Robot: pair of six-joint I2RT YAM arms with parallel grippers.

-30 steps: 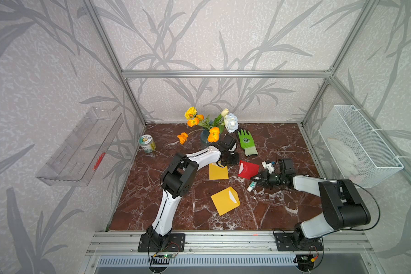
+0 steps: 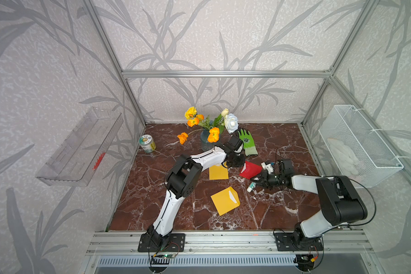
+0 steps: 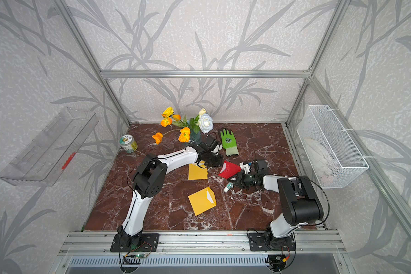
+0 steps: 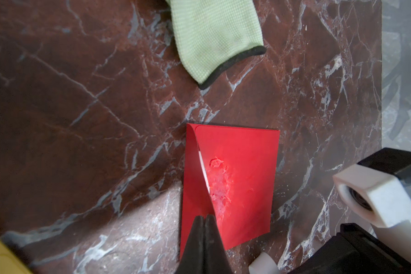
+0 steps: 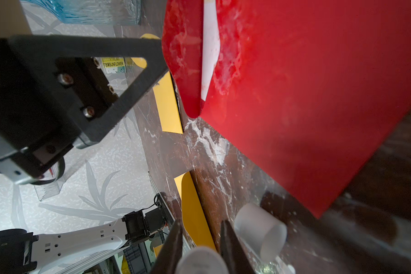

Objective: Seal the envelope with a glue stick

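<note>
The red envelope lies on the table between my grippers, with smeared patches beside its flap and a white strip along it. My left gripper is shut over the flap's lower end; nothing shows between its fingers. My right gripper is shut on a white round-ended item, apparently the glue stick, just beside the envelope. A loose white cylinder, apparently a cap, lies by the envelope's edge in the right wrist view.
Two yellow envelopes lie left and front of the red one. A vase of flowers, a green glove and a tin stand or lie behind. The front left table is clear.
My left gripper has moved slightly right and forward, and the red envelope has shifted slightly rightward with it. The right arm has barely moved.
</note>
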